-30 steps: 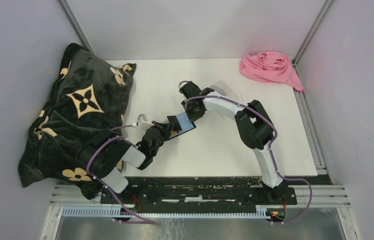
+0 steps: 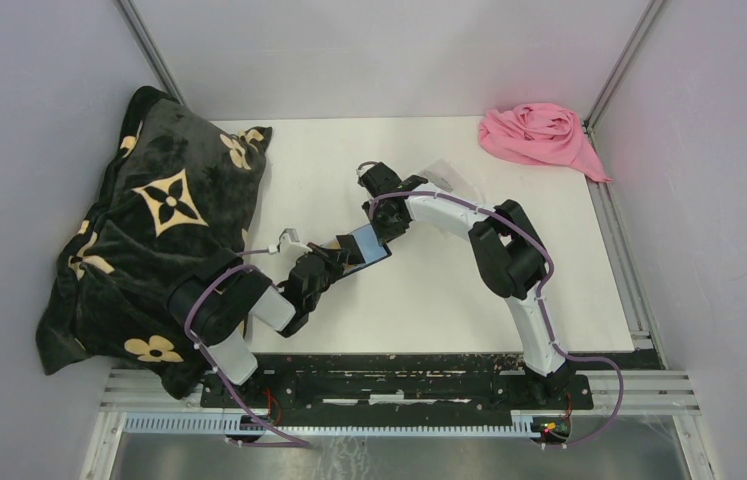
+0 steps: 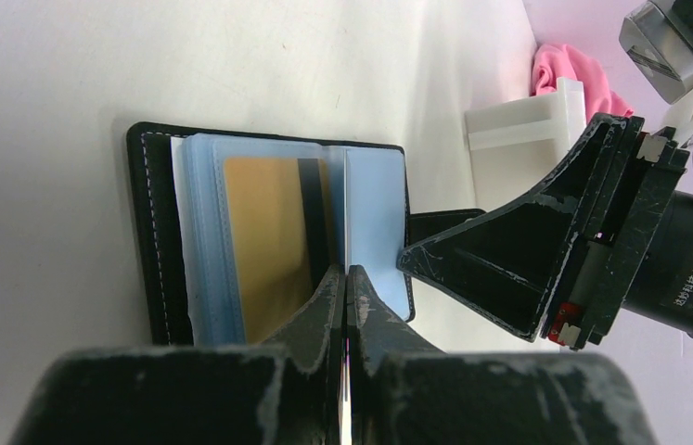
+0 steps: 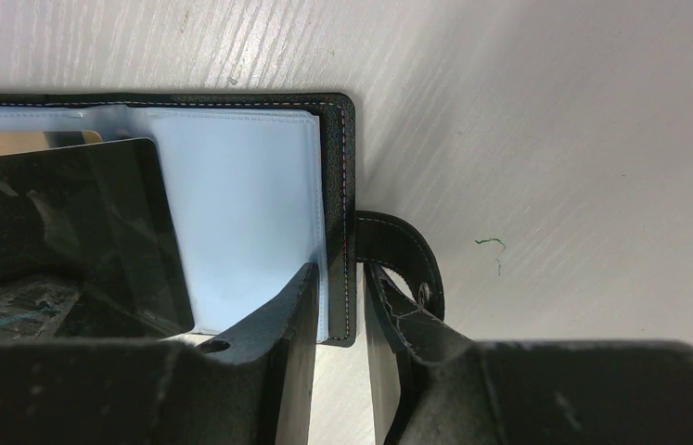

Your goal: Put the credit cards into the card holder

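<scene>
The card holder (image 4: 338, 185), black with pale blue clear sleeves, lies opened flat on the table. A gold card (image 3: 266, 232) with a dark stripe sits in one sleeve. My left gripper (image 2: 341, 257) is shut on a black card, seen edge-on as a thin line in the left wrist view. That card lies over the holder, its far edge near the mouth of the empty-looking sleeve (image 4: 236, 204); whether it has entered cannot be told. My right gripper has its fingers a little apart, the holder's right border between them.
A black strap (image 4: 403, 250) with a snap sticks out from the holder's right side. A white tray-like object (image 2: 449, 178) stands behind the right arm. A pink cloth (image 2: 541, 135) is at the back right, a dark patterned cushion (image 2: 164, 240) on the left. Front table is clear.
My left gripper and the black card have shifted slightly to the right over the holder. The right arm and the holder look unmoved.
</scene>
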